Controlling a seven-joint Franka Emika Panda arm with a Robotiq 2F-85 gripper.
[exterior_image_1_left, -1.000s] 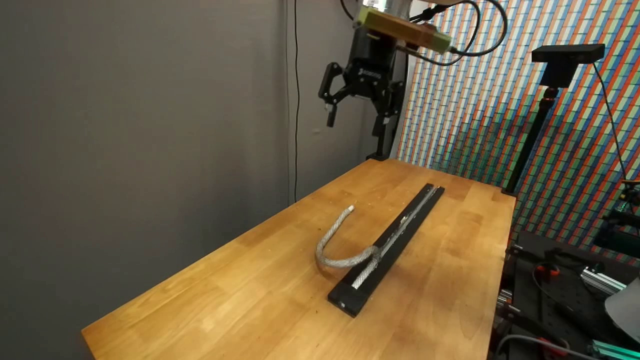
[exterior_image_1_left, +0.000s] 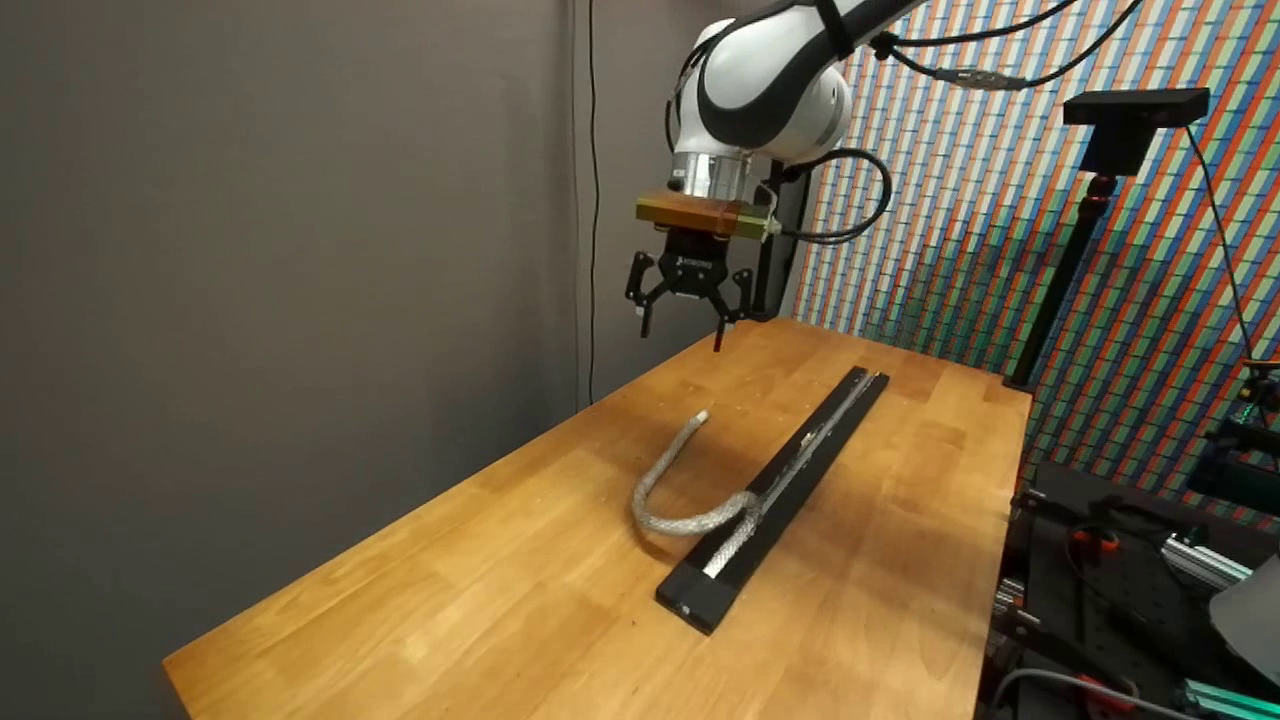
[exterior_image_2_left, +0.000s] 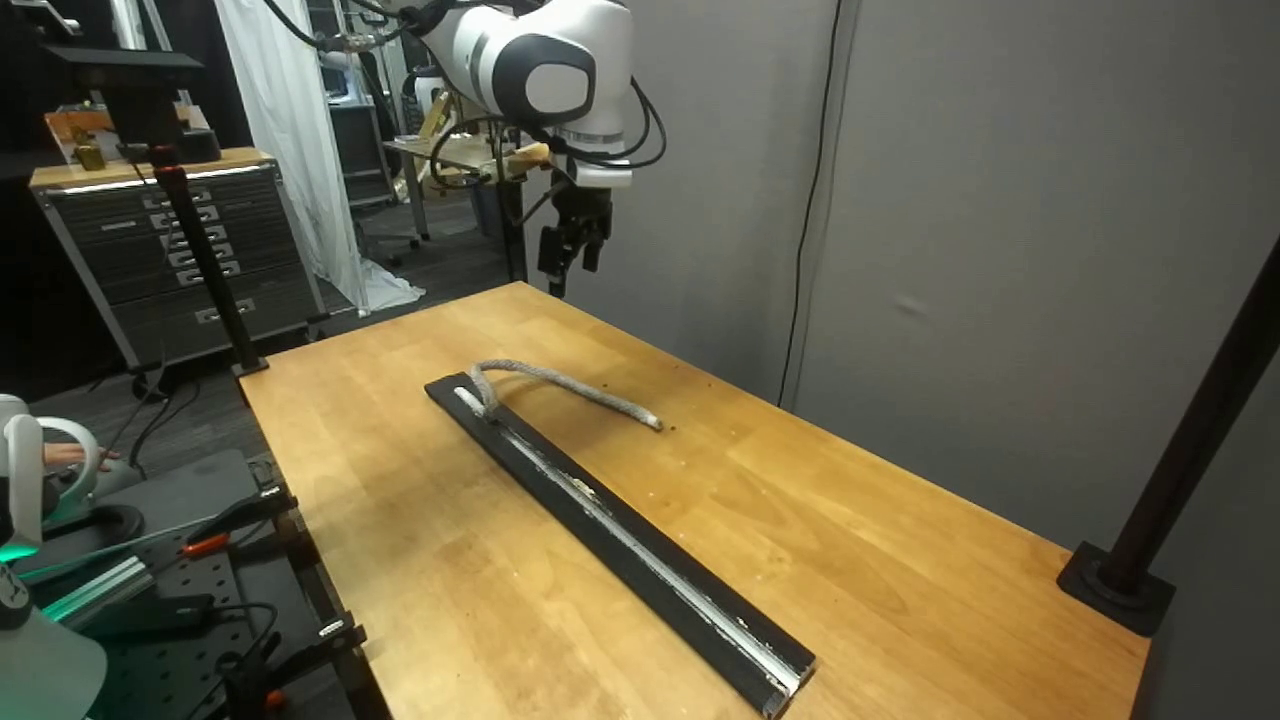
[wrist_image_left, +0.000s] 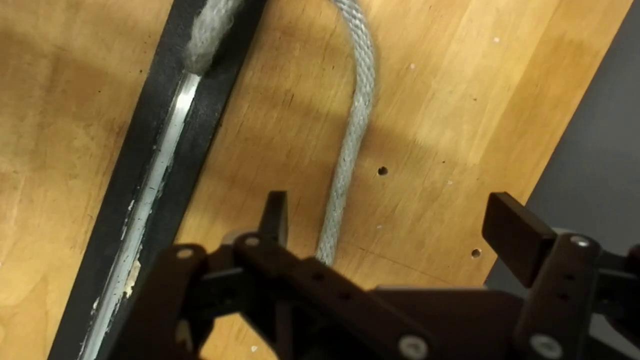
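A grey braided rope (exterior_image_1_left: 657, 480) lies in a hook shape on the table, one end in the groove of a long black bar (exterior_image_1_left: 686, 588). From there it bends off the bar, and its loose end rests on the wood toward the wall. Above the table hangs my gripper (exterior_image_1_left: 681, 335), open and empty, clear of the rope. In the wrist view the rope (wrist_image_left: 354, 129) runs down between my spread fingers, well below them; its loose end is hidden behind the gripper. Most of the groove (wrist_image_left: 150, 186) shows as bare metal.
The wooden table (exterior_image_1_left: 480, 564) is otherwise clear. A grey wall (exterior_image_2_left: 1020, 240) borders one long side. A black post (exterior_image_1_left: 1058, 276) stands at the table's corner, another post (exterior_image_2_left: 1182, 432) at the wall side.
My gripper has come down and turned to point straighter downward; it remains open. The rope and the bar have stayed where they were.
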